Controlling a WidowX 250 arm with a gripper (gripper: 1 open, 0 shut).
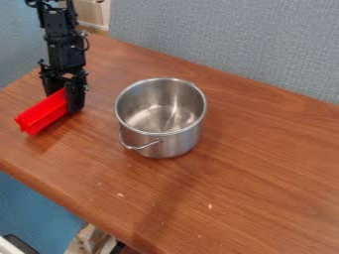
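Note:
My black gripper (62, 85) is at the upper left, pointing down and shut on the far end of a long red object (40, 115), which slants toward the lower left near the table's left edge. A steel pot (159, 117) with a wire handle stands to the right of it, apart from both. The fingertips are partly hidden by the red object and the dark wrist.
The wooden table (252, 189) is bare to the right and in front of the pot. A grey textured wall (225, 40) runs along the back. Blue floor shows beyond the left edge.

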